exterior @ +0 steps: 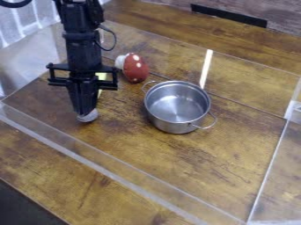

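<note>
My black gripper (80,98) hangs low over the wooden table at the left, shut, just above and behind a small silvery-white object (86,116); whether it touches that object I cannot tell. A red and white object (133,65) lies behind the gripper to the right, and something pale yellow (105,76) is partly hidden by it. A steel pot (177,107) with two handles stands to the right.
Clear panels edge the work area (177,176) on the left, front and right. The wood in front of the pot and to its right is bare.
</note>
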